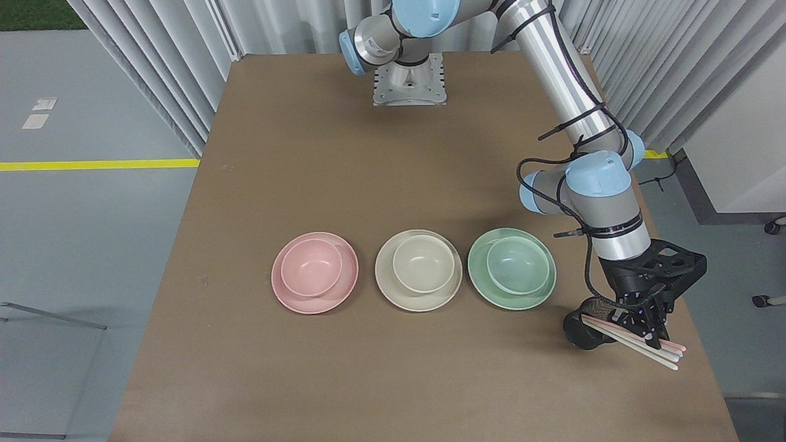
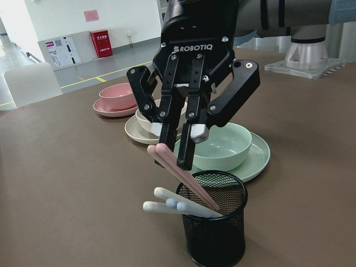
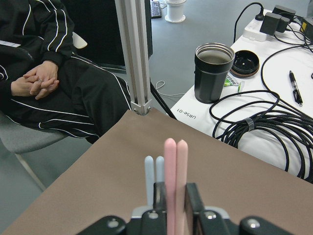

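My gripper (image 2: 179, 146) stands above a black mesh cup (image 2: 214, 233) at the table's right end. Pink chopsticks (image 3: 171, 161) show between or just beside its fingers in the wrist view; whether they are gripped I cannot tell. White chopsticks (image 2: 161, 206) and pale blue ones (image 3: 149, 171) lean out of the cup with them. Three bowls on plates stand left of the cup in the front view: pink (image 1: 311, 267), cream (image 1: 424, 263) and green (image 1: 517, 265).
The brown table (image 1: 331, 162) is clear behind and in front of the plates. Beyond its edge in the wrist view are a seated person (image 3: 44, 98) and a white desk with coiled cables (image 3: 274, 127) and a tumbler (image 3: 210, 73).
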